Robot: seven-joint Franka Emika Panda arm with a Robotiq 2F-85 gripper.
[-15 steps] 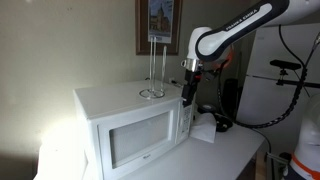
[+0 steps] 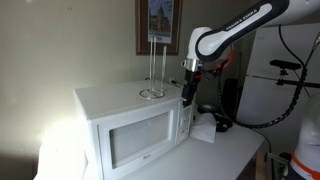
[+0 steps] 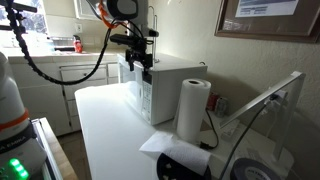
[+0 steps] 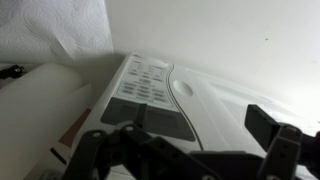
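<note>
A white microwave stands on the white table, its closed door facing the table's open area. My gripper is at the upper edge of its control-panel end, fingers pointing down. From the other side, the gripper appears close to the microwave's top edge; contact cannot be told. Below the fingers in the wrist view lies the control panel, with pale keys and a dark rectangle. My gripper is open there, its fingers wide apart with nothing seen between them.
A stand with upright rods sits on the microwave. Beside the microwave is a paper towel roll; a white sheet lies near a black round object. The table in front of the microwave is clear.
</note>
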